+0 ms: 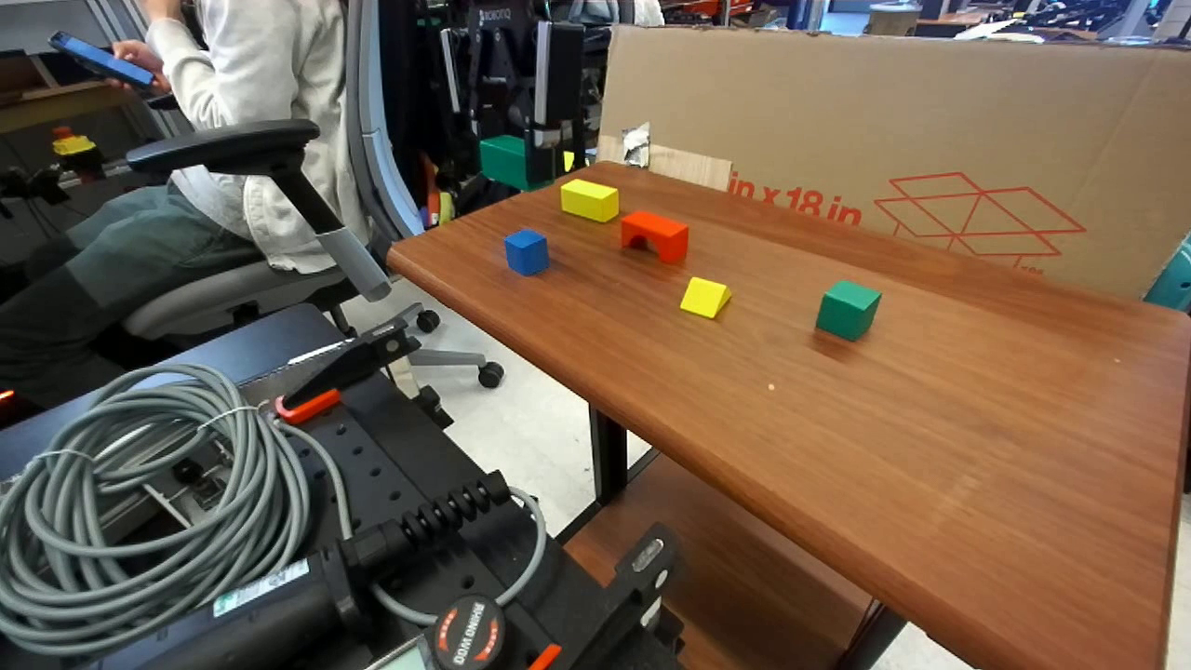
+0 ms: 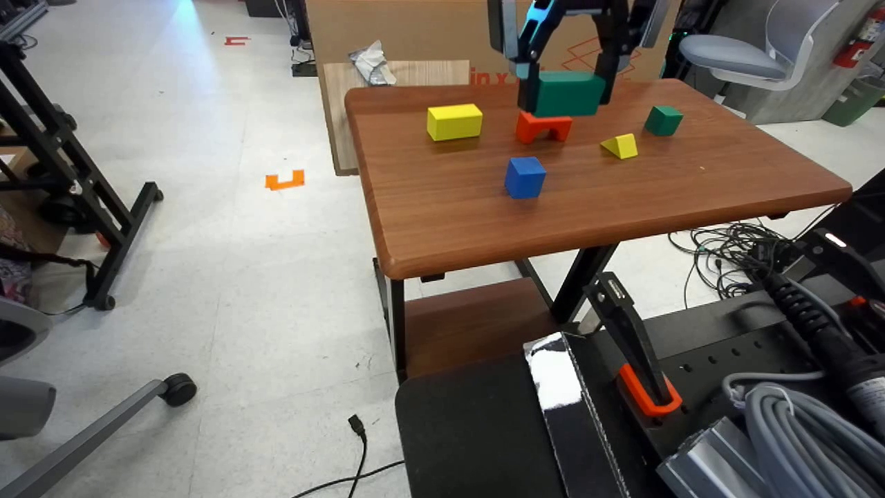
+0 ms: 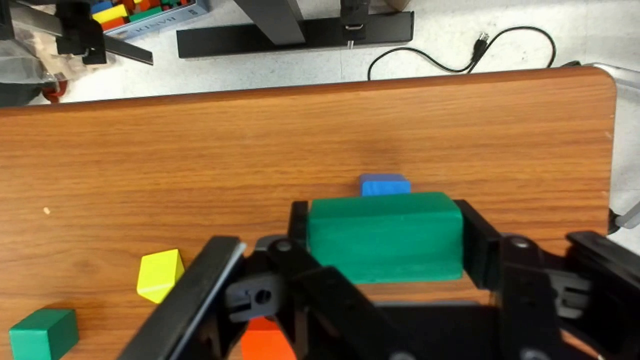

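End to end, a long green block (image 3: 385, 240) is pinched between the fingers of my gripper (image 2: 566, 93), which is shut on it. Block and gripper hang in the air above the table, with bare wood showing beneath them in the wrist view. A blue cube (image 2: 525, 178) rests on the table, partly covered by the held block in the wrist view. The red arch (image 1: 655, 235) and the yellow block (image 1: 589, 200) stand behind it. Farther along lie a yellow wedge (image 1: 705, 297) and a green cube (image 1: 849, 311).
The wooden table (image 1: 949, 447) has wide free room at its right end in exterior view 1. A tall cardboard sheet (image 1: 804, 123) stands along the back edge. Coiled grey cable (image 1: 145, 502) lies on the black cart in front.
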